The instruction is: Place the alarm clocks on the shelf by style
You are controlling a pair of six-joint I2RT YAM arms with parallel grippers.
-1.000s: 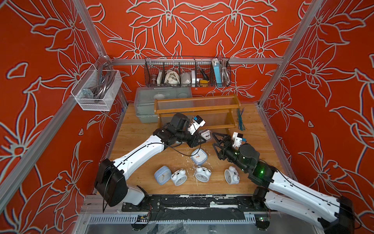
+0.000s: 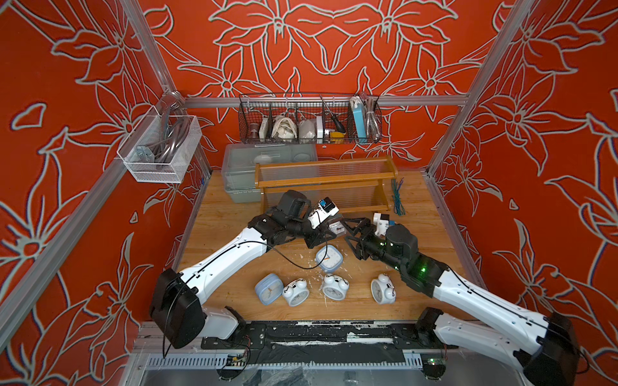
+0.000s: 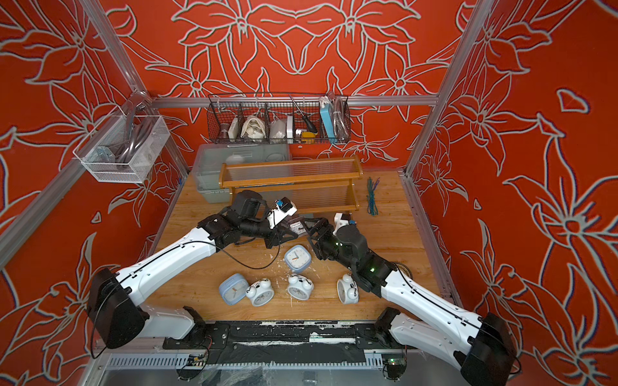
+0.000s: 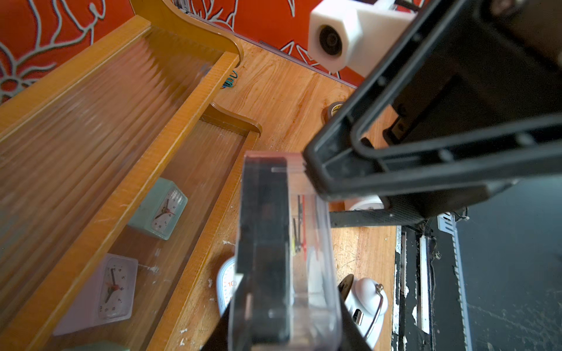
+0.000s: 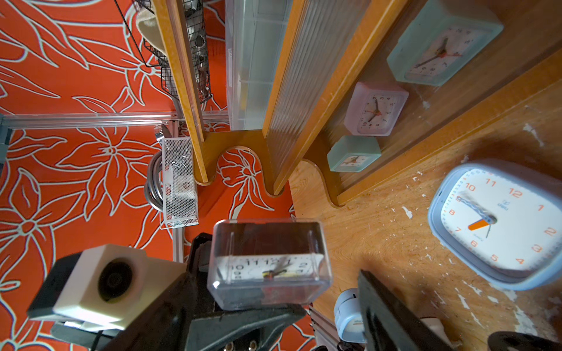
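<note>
My left gripper (image 2: 322, 233) is shut on a small clear square clock (image 5: 269, 265), held in mid-air before the wooden shelf (image 2: 325, 164). My right gripper (image 2: 356, 238) faces it, fingers part open, very close; contact is unclear. Small mint (image 5: 445, 46) and pink (image 5: 376, 109) clocks sit on the lower shelf with a second mint one (image 5: 353, 153). A blue rounded clock (image 3: 297, 257) lies below the grippers; another blue one (image 3: 233, 289) lies front left beside white bell clocks (image 3: 260, 293), with one more (image 3: 347, 290) at front right.
A translucent bin (image 2: 238, 167) stands behind the shelf at left. Wire baskets (image 2: 309, 119) hang on the walls. A bundle of cables (image 2: 397, 196) lies right of the shelf. Bare table shows on both sides.
My left gripper has shifted slightly left and down with the clear clock; my right gripper has moved left toward it.
</note>
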